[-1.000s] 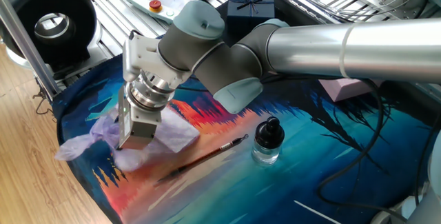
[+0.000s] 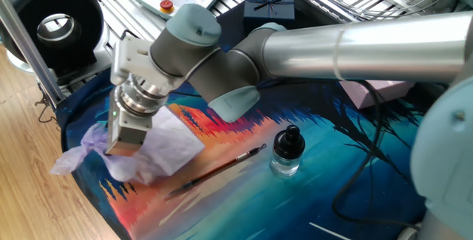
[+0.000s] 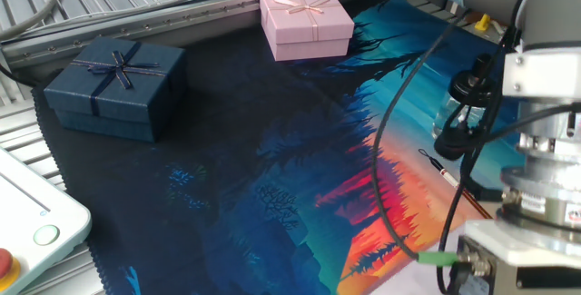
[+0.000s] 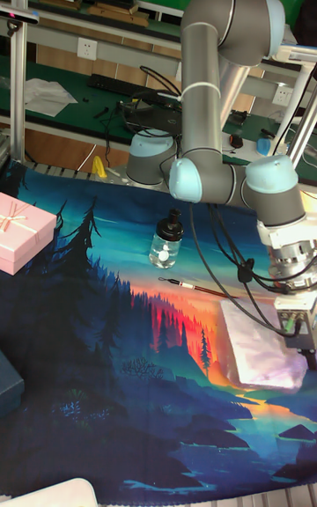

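Observation:
In exterior view 1 my gripper [image 2: 127,145] points down over a pale purple, crumpled bag [image 2: 171,148]. The bag's bunched end sticks out left of the gripper, while its flatter, boxy part spreads to the right. My fingers are hidden behind the gripper body there, so their hold on the bag cannot be made out. Exterior view 3 has the bag [image 4: 254,348] at the right side of the cloth, close beside the gripper. Only a pale corner of it shows at the bottom of exterior view 2, by the gripper body [image 3: 472,263].
A brush [image 2: 218,172] and a clear dropper bottle [image 2: 287,155] with black cap lie and stand right of the bag. A dark blue box [image 3: 118,86] and a pink box [image 3: 307,24] occupy the far side. Dark cloth between them is bare. Cables hang from the arm.
My arm and gripper have shifted left in exterior view 1. The purple bag has moved left along with the gripper. Bottle, brush and boxes have stayed put.

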